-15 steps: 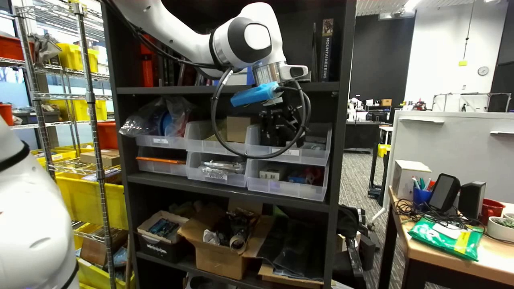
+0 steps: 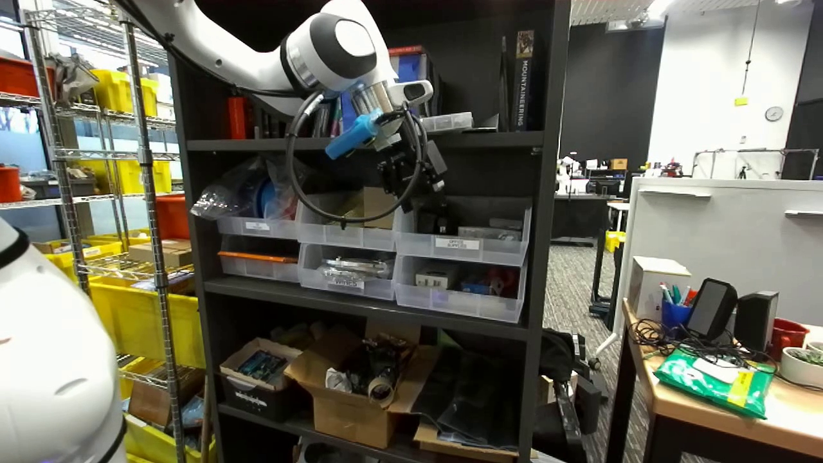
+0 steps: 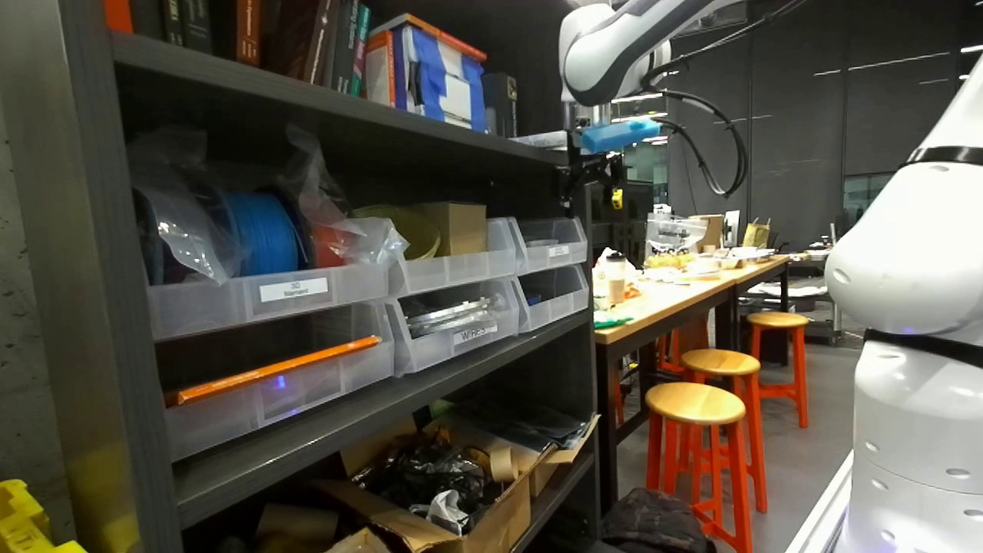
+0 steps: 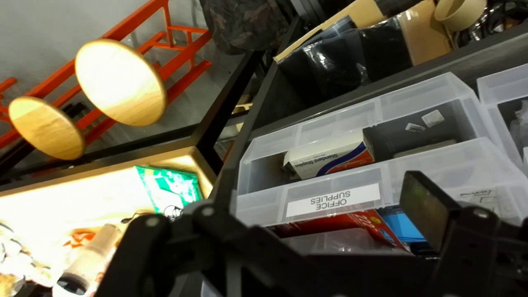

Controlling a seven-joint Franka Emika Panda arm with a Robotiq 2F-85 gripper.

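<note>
My gripper point(image 2: 416, 173) hangs open in front of the dark shelf unit, high by the upper right clear bin labelled office supplies point(image 2: 457, 243). Nothing shows between its fingers. In the wrist view, the black right finger point(image 4: 425, 213) and the blurred left one stand wide apart, with the labelled bin front point(image 4: 334, 200) beyond them. Red packaging point(image 4: 341, 225) and something blue point(image 4: 401, 225) lie in that bin. The lower bin holds a box of staples point(image 4: 329, 156). From the side, the gripper point(image 3: 590, 180) appears just above bin height; its fingertips are hard to make out there.
A shelf board point(image 2: 347, 144) with books runs level with the wrist. Left of the labelled bin are a bin with a cardboard box point(image 2: 378, 207) and bagged filament spools point(image 2: 258, 197). Cardboard boxes point(image 2: 351, 417) fill the lower shelf. A cluttered table point(image 3: 682, 299) and stools stand beyond.
My arm and gripper have moved left and somewhat up in exterior view 1, away from over the labelled bin. More of that bin's front and inside shows. The bins look unmoved.
</note>
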